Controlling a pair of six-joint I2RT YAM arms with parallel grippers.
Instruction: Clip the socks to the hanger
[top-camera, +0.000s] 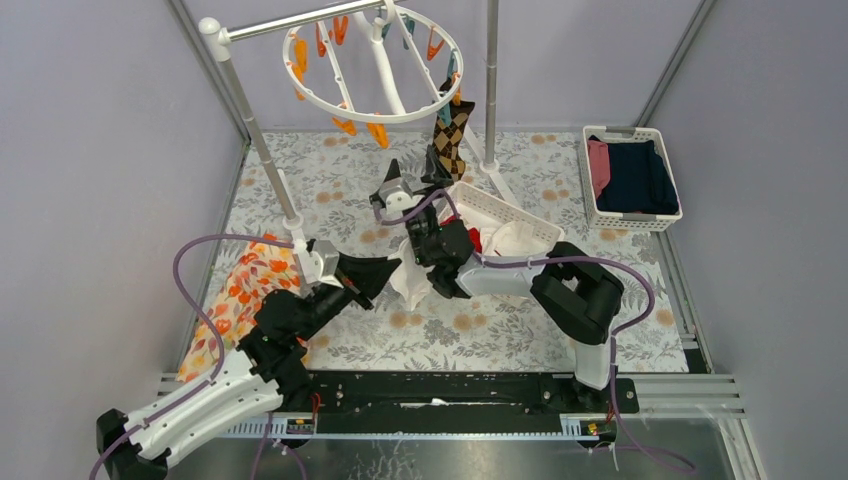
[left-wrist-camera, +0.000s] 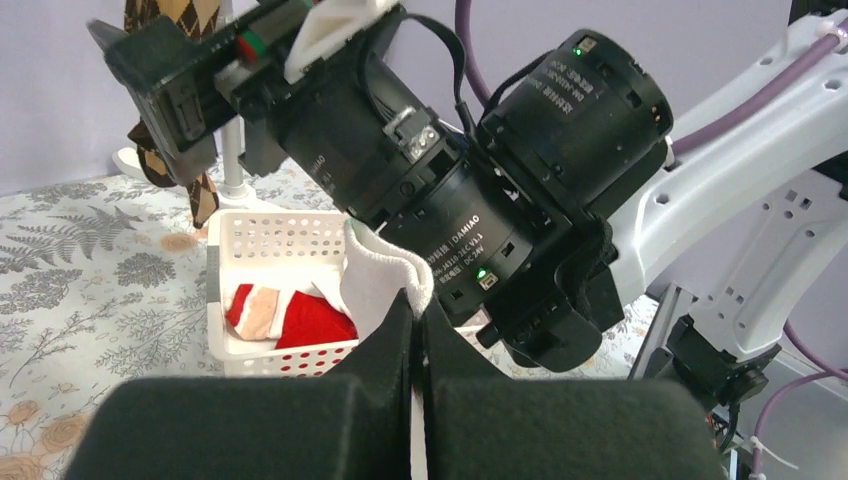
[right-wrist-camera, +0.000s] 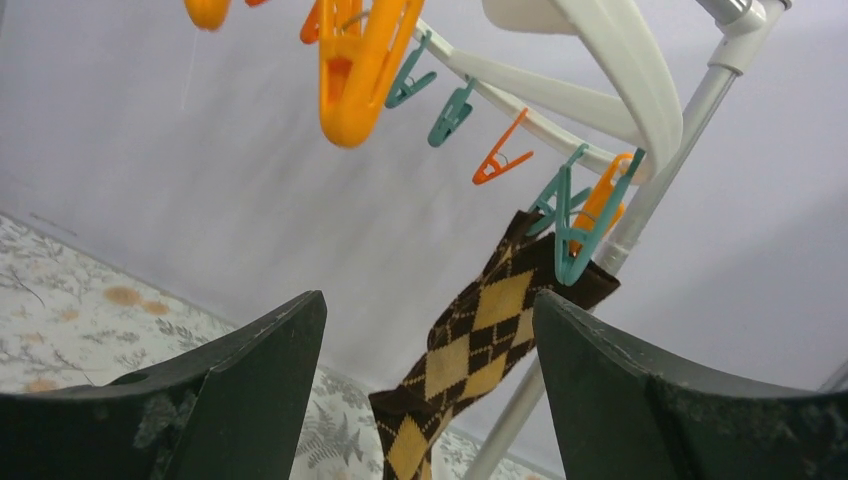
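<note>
A round white hanger (top-camera: 385, 118) with orange and teal clips hangs at the back. From its right side a brown argyle sock (top-camera: 450, 140) is held by teal and orange clips, seen close in the right wrist view, where the sock (right-wrist-camera: 480, 330) hangs beyond the fingers. My right gripper (top-camera: 412, 172) stands part open below the hanger, nothing between its fingers; an orange clip (right-wrist-camera: 365, 75) is above it. My left gripper (top-camera: 392, 264) is shut on the edge of a white sock (top-camera: 410, 278), whose top pokes up between the fingertips in the left wrist view (left-wrist-camera: 385, 270).
Under the right arm lies a white basket (left-wrist-camera: 225, 265) with red and white socks (left-wrist-camera: 310, 318). Another basket (top-camera: 640, 222) with dark and pink cloth stands at the back right. Orange floral cloth (top-camera: 245, 290) lies left. Hanger poles (top-camera: 490, 90) flank the workspace.
</note>
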